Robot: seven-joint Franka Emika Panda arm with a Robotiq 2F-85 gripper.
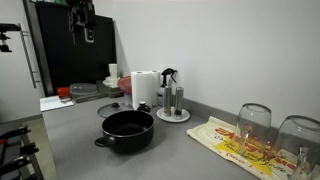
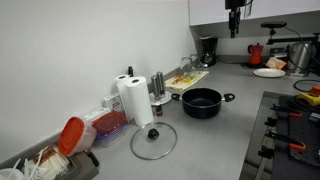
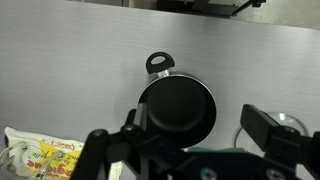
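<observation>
A black two-handled pot (image 1: 127, 130) stands uncovered on the grey counter, and the wrist view looks down into the empty-looking pot (image 3: 177, 108). Its glass lid (image 2: 154, 140) with a black knob lies flat on the counter, apart from the pot. High over the counter hangs my gripper (image 2: 234, 34), well clear of the pot. In the wrist view its two dark fingers (image 3: 136, 118) stand wide apart, so the gripper is open with nothing held.
White paper towel rolls (image 1: 145, 87) stand behind the pot beside a plate with bottles (image 1: 173, 115). Upturned glasses (image 1: 253, 124) rest on a patterned cloth (image 1: 222, 138). Red and white containers (image 2: 77, 135) crowd the far end. The counter's front stretch is bare.
</observation>
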